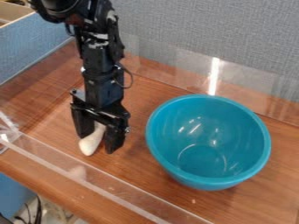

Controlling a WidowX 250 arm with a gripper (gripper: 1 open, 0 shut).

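Note:
A black robot gripper [100, 131] reaches down to the wooden table, its fingers open around a white elongated object [90, 143] lying on the surface, partly hidden behind the fingers. Whether the fingers touch it cannot be told. A teal bowl [208, 144] stands to the right of the gripper, with nothing in it.
A clear plastic barrier [140, 197] runs along the front edge of the table. A grey textured wall [216, 35] closes the back, and a blue padded panel [35, 57] is at the left. Bare wood lies left of and behind the gripper.

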